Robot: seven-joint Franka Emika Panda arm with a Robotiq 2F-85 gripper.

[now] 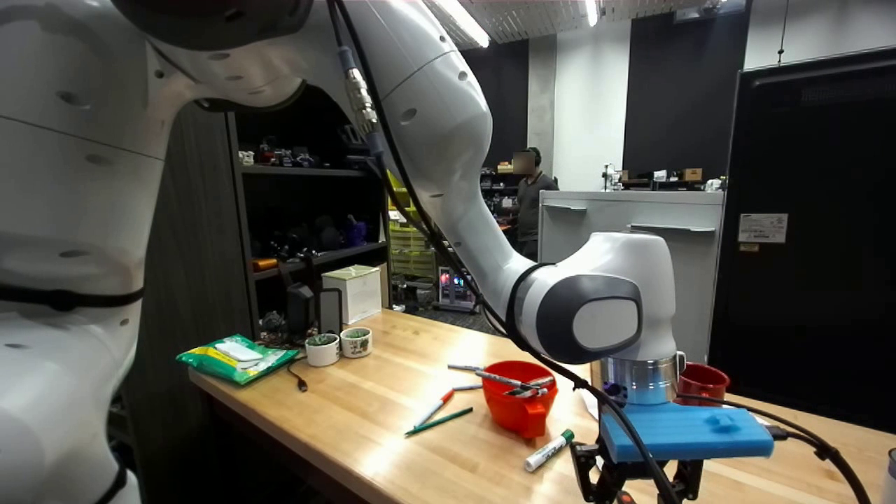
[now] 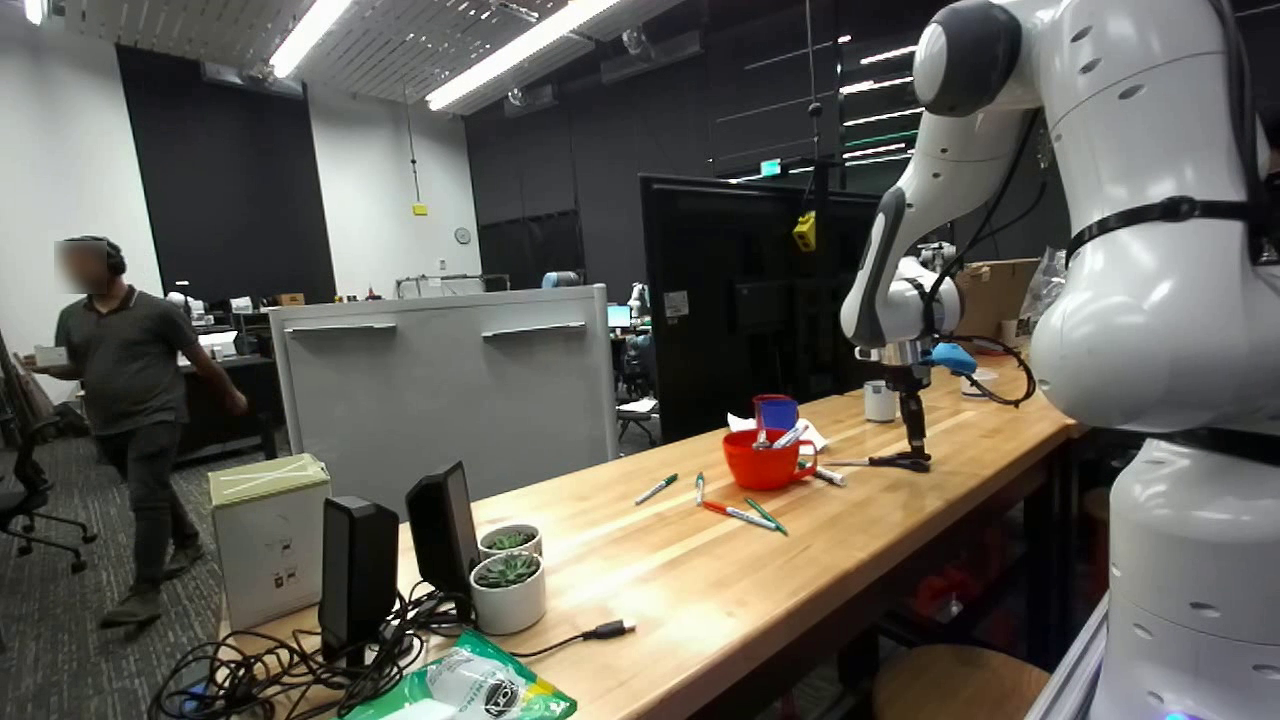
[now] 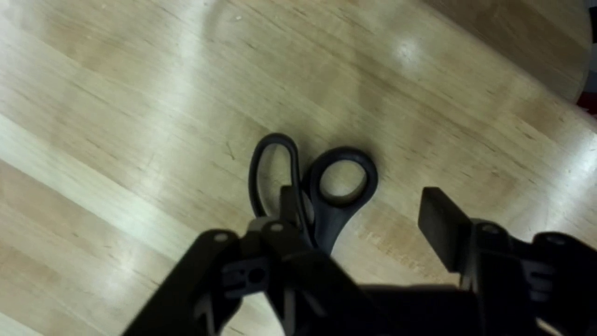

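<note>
Black-handled scissors [image 3: 331, 221] lie on the wooden table in the wrist view, handle loops upward in the picture and the blades hidden under my gripper. Its two fingers stand apart. The left fingertip overlaps the narrow left loop; whether it is inside the loop or only above it, I cannot tell. Clear of the scissors is the right finger [image 3: 439, 227], with bare wood between it and the round loop. In exterior view 2, my gripper [image 2: 914, 446] is low at the tabletop by the scissors [image 2: 870, 462]. Exterior view 1 cuts off the fingertips.
A large red mug [image 1: 518, 399] holding markers stands nearby, with a green-capped marker [image 1: 549, 450] beside it. Several other pens lie around. A white mug [image 2: 879, 401] and a blue-and-red mug [image 2: 776, 413] are farther back. The table edge [image 3: 503, 61] runs across the wrist view's upper right.
</note>
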